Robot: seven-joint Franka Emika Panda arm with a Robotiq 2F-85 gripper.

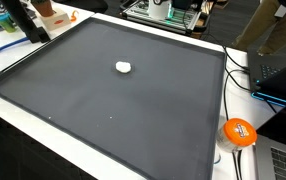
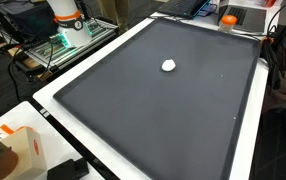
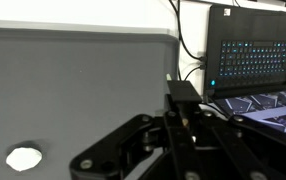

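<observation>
A small white roundish object [image 1: 123, 67] lies alone on the dark grey mat [image 1: 103, 100]. It shows on the same mat in exterior view 2 as a white blob [image 2: 168, 66], and near the lower left corner of the wrist view [image 3: 24, 158]. My gripper appears in the wrist view near the mat's edge, well away from the white object. Its dark fingers look shut together; whether anything is between them cannot be made out. Neither exterior view shows the gripper.
A jar with an orange lid [image 1: 237, 133] stands on the white table beside the mat. Laptops [image 3: 249, 48] and black cables occupy that side. A plant pot [image 2: 21, 153] sits at exterior view 2's lower left. Most of the mat is bare.
</observation>
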